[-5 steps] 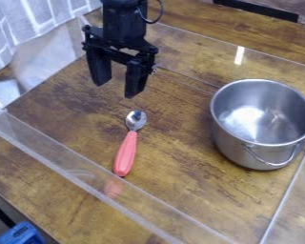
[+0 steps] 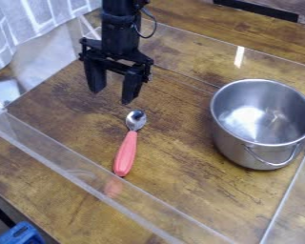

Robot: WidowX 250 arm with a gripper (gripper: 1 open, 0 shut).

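A spoon (image 2: 127, 148) with a pink handle and metal bowl lies on the wooden table, left of a large steel pot (image 2: 258, 122). My black gripper (image 2: 117, 84) hangs above the table, behind and a little left of the spoon, open with empty space between its two fingers.
Clear plastic walls border the wooden work area (image 2: 66, 162) along the front and sides. A blue object (image 2: 20, 233) lies outside at the bottom left. The table left of the spoon is clear.
My gripper has shifted slightly left and changed its angle a little. The spoon and pot have not moved.
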